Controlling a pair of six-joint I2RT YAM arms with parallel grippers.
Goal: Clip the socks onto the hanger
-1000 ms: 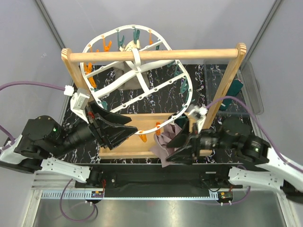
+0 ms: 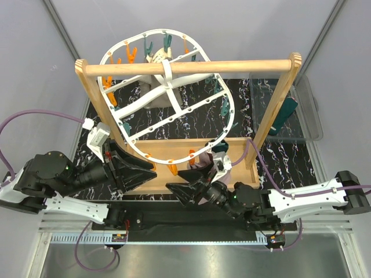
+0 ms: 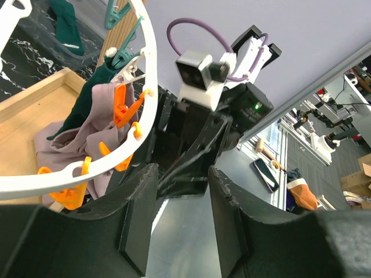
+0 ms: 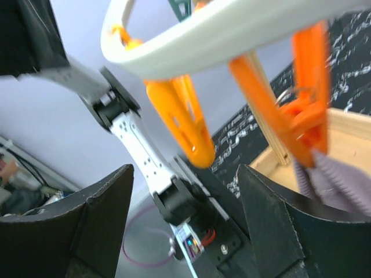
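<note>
The white oval hanger point(image 2: 146, 104) hangs from a wooden frame, with orange and green clips around its ring. A beige-grey sock point(image 2: 154, 92) is clipped at its far side. At the near right, a mauve sock point(image 3: 98, 142) with a dark green one point(image 3: 84, 110) hangs by the ring, an orange clip point(image 3: 123, 107) at its upper edge. My left gripper point(image 2: 136, 175) is left of the near rim, fingers apart and empty in its wrist view point(image 3: 184, 171). My right gripper, open and empty, stands below a free orange clip point(image 4: 184, 119) at the near rim.
The wooden frame's top bar point(image 2: 191, 68) spans above the hanger, its right leg point(image 2: 272, 110) close to my right arm. A clear bin point(image 2: 313, 130) with a dark green sock point(image 2: 284, 116) stands at the back right. Marble tabletop point(image 2: 200, 119) shows beneath the hanger.
My right gripper has moved left from the mauve sock to the orange clip at the near rim. My left gripper has drawn back slightly left, uncovering another orange clip.
</note>
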